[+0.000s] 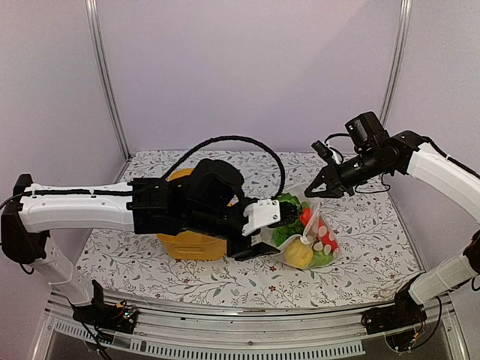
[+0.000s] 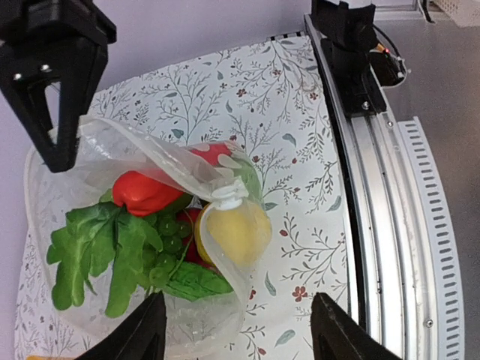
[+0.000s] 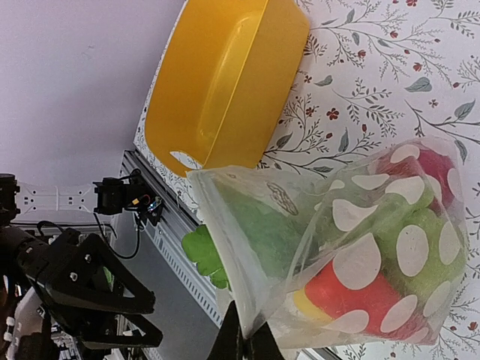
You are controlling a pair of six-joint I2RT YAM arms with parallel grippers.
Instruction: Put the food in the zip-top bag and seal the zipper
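Note:
The clear zip bag (image 1: 328,225), dotted with white spots, lies on its side with its mouth facing left. Inside it are leafy greens (image 2: 112,251), a red pepper (image 2: 142,193) and a yellow round food (image 2: 238,232). Greens (image 3: 204,253) poke out at the mouth in the right wrist view. My right gripper is shut on the bag's upper rim. At the mouth, my left gripper stands open with nothing between its fingers; the near rim (image 2: 225,259) hangs just ahead of it.
A yellow bin (image 3: 225,82) stands to the left, partly under the left arm in the top view, and looks empty in the right wrist view. Flowered cloth (image 1: 375,262) covers the table, clear to the right and front. A metal rail (image 1: 247,330) runs along the front edge.

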